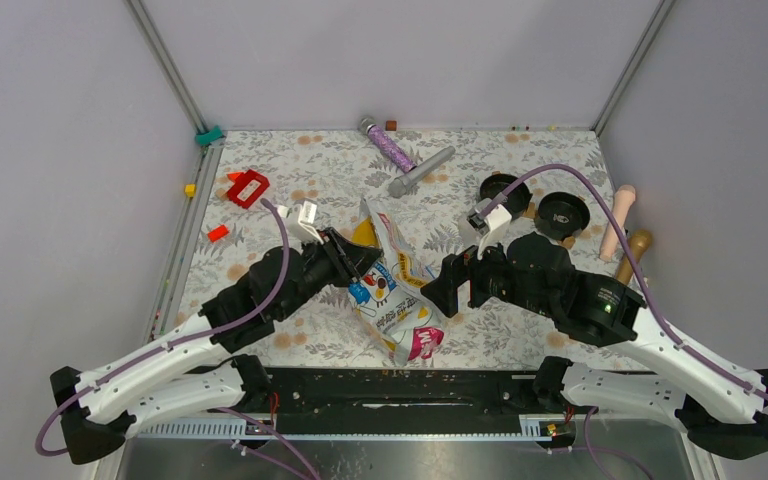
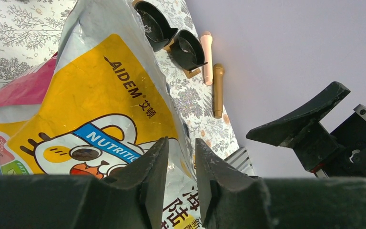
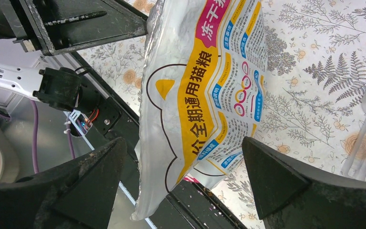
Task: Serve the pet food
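A tall white, yellow and pink pet food bag [image 1: 395,312] is between my two grippers in the top view. The left wrist view shows the yellow cartoon-cat face of the bag [image 2: 109,95]. My left gripper is partly open at one side edge of the bag; that edge runs through the gap between its fingers, with no clear pinch visible. My right gripper stands wide open, and the narrow printed side of the bag [image 3: 198,105] appears between its separated fingers. Two small black bowls [image 1: 563,215] sit at the back right.
A purple microphone [image 1: 388,147] and a grey one [image 1: 422,171] lie at the back. At the left are a red box [image 1: 247,188] and small red blocks. Pink [image 1: 617,220] and gold [image 1: 634,254] handles lie along the right wall.
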